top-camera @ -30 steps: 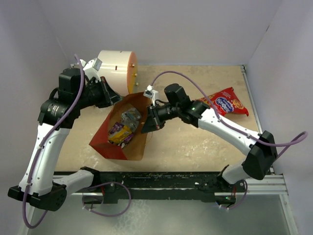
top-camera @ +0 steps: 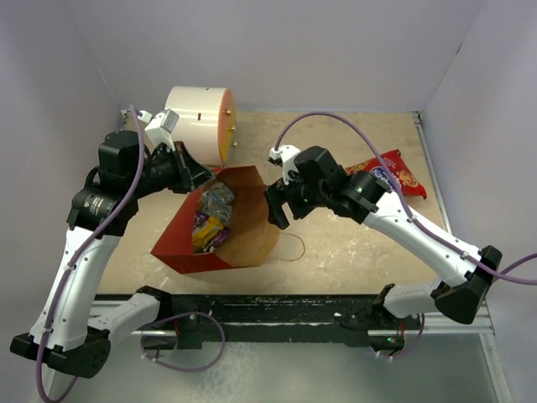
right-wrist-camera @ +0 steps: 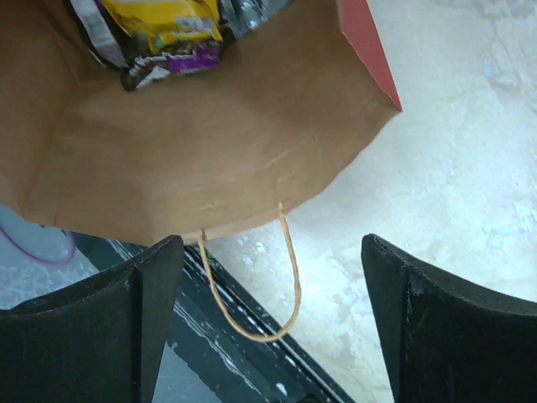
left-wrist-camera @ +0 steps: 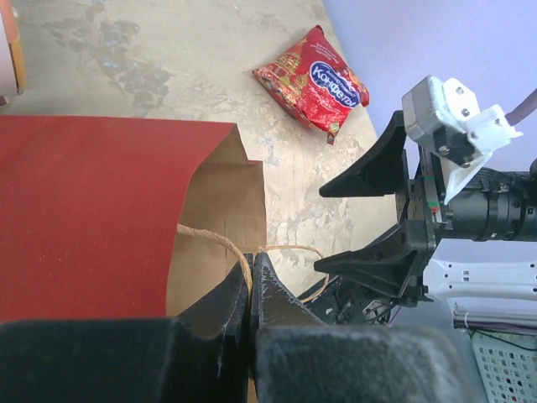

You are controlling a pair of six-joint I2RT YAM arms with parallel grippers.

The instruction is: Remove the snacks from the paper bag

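The open red paper bag point(top-camera: 189, 239) lies on its side, with yellow, purple and silver snack packs point(top-camera: 210, 225) inside, also visible in the right wrist view point(right-wrist-camera: 180, 25). My left gripper is shut on the bag's cord handle point(left-wrist-camera: 214, 237) at its upper edge. My right gripper point(top-camera: 277, 201) stands open over the bag's right side; in the right wrist view its fingers flank the other cord handle point(right-wrist-camera: 294, 285), with nothing gripped.
A red Korpela-like snack bag point(top-camera: 403, 176) lies at the right of the table point(top-camera: 361, 260). A white cylinder point(top-camera: 193, 122) with an orange end stands behind the paper bag. Walls border the table; its right front is clear.
My right gripper has moved right and opened, away from the bag's edge. The bag's right side has spread rightward, and my left gripper has shifted slightly.
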